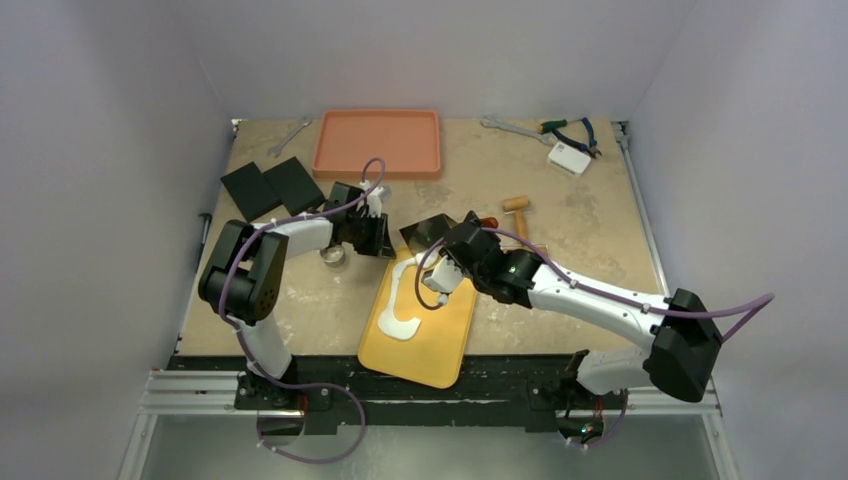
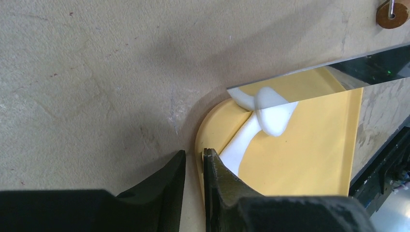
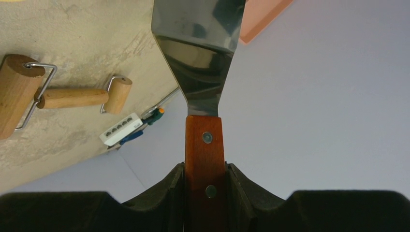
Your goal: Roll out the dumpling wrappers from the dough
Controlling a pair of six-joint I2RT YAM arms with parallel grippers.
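Observation:
A long strip of white dough lies on the yellow board, with a thicker lump at its top end. My right gripper is shut on the wooden handle of a steel scraper; in the left wrist view the blade reaches over the board's top edge, beside the lump. My left gripper is above the board's top-left corner, its fingers a little apart with the board's rim between them.
A rolling pin lies right of the board. An orange tray stands at the back, dark plates and a metal cup at the left, tools at the back right.

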